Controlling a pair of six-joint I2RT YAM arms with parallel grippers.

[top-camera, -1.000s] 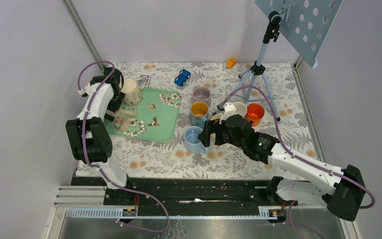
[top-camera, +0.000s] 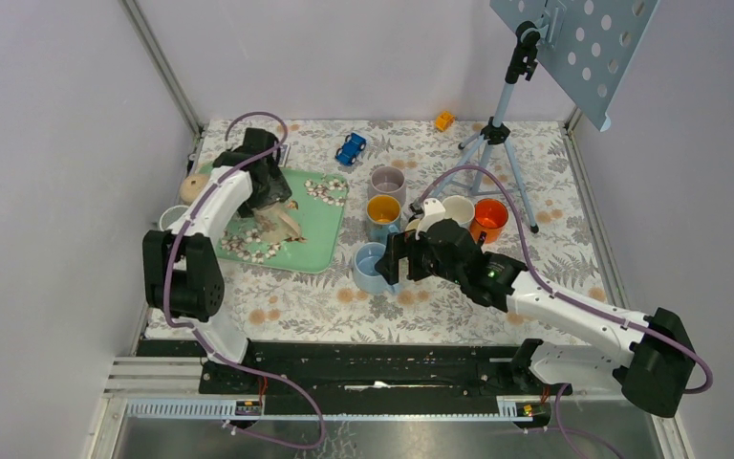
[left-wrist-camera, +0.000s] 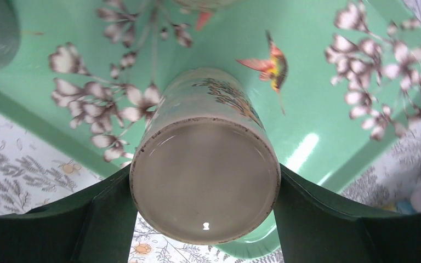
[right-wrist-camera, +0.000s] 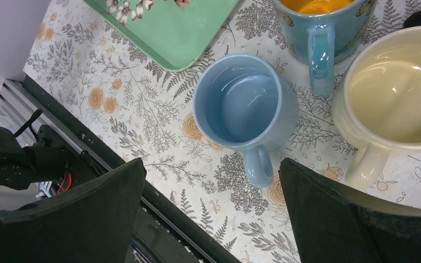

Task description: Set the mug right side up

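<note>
A beige mug (left-wrist-camera: 205,181) with a printed tree is upside down between my left gripper's fingers over the green tray (top-camera: 306,251), its base facing up toward the left wrist camera. My left gripper (top-camera: 272,201) is open with its fingers on either side of the mug's base end; whether they touch it is unclear. My right gripper stands open above the table by the blue mug (right-wrist-camera: 237,104), with nothing held.
Upright mugs cluster right of the tray: teal with orange inside (right-wrist-camera: 320,41), cream (right-wrist-camera: 394,93), orange (top-camera: 489,220). A blue toy car (top-camera: 351,148) lies behind. A tripod (top-camera: 497,134) stands at back right. The front middle table is fairly clear.
My left arm has moved rightward over the tray, and the beige mug appears shifted right with it. The right arm has barely moved.
</note>
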